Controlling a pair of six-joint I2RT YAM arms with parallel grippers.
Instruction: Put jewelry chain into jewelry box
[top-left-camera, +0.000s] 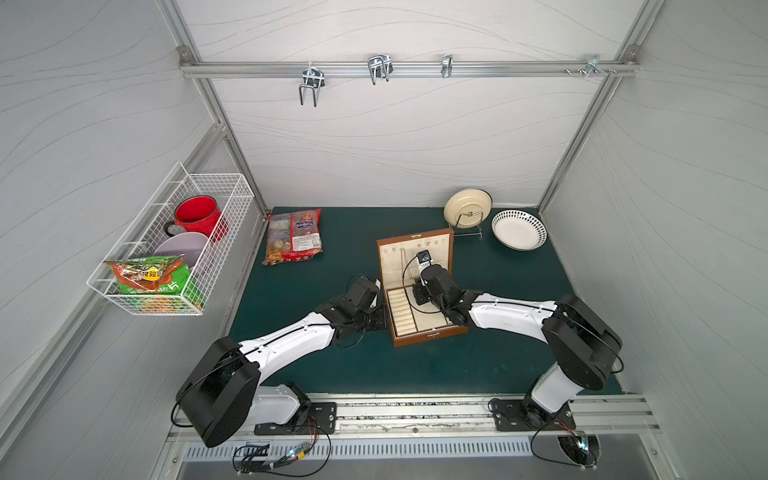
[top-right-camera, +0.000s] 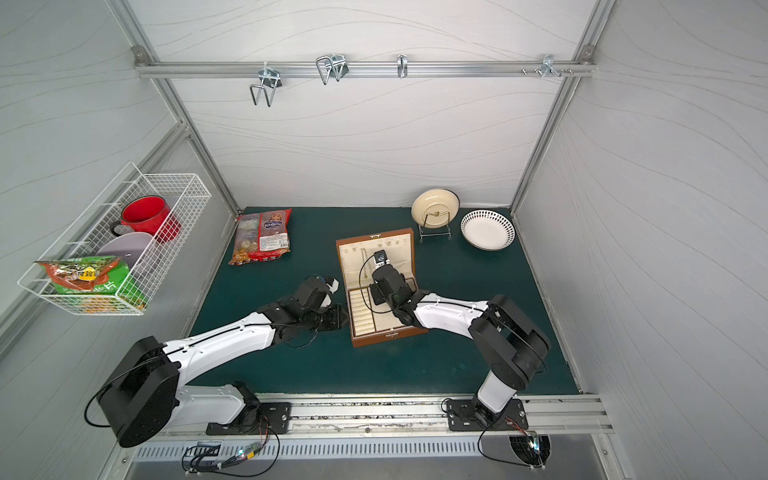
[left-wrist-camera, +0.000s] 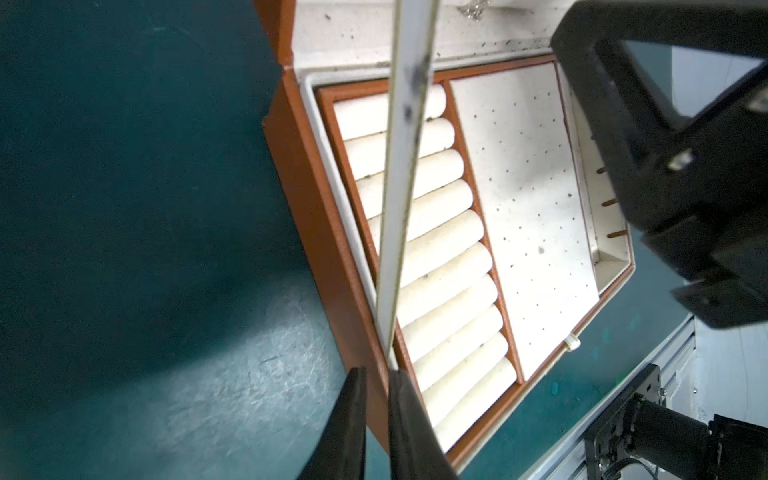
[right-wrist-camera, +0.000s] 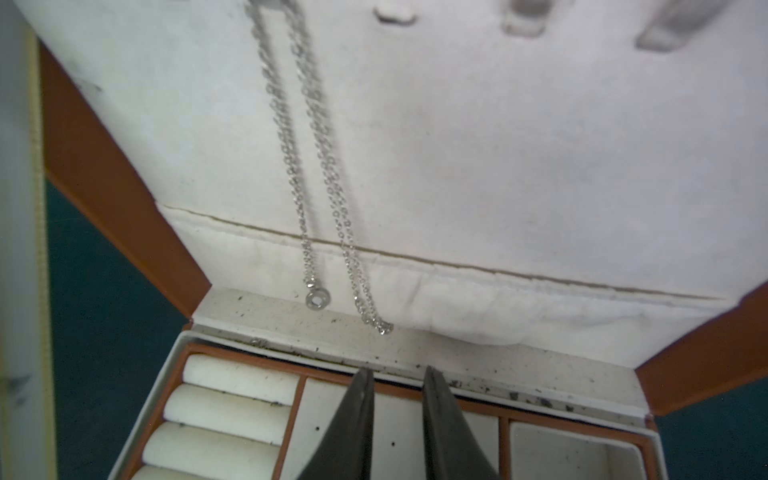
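The silver jewelry chain hangs from a hook inside the raised lid, its strands falling against the white lining; a small ring dangles at one end. Standing lid-up, the brown jewelry box shows a row of white ring rolls and a flat pad. My right gripper is above the box's inside, in front of the lid, slightly open with nothing between its fingers. My left gripper is at the box's left side wall, its tips a little apart; whether they touch the wall cannot be told.
A snack bag lies at the back left. Behind the box, a cream plate stands on a rack beside a white bowl. A wire basket hangs on the left wall. The front of the table is clear.
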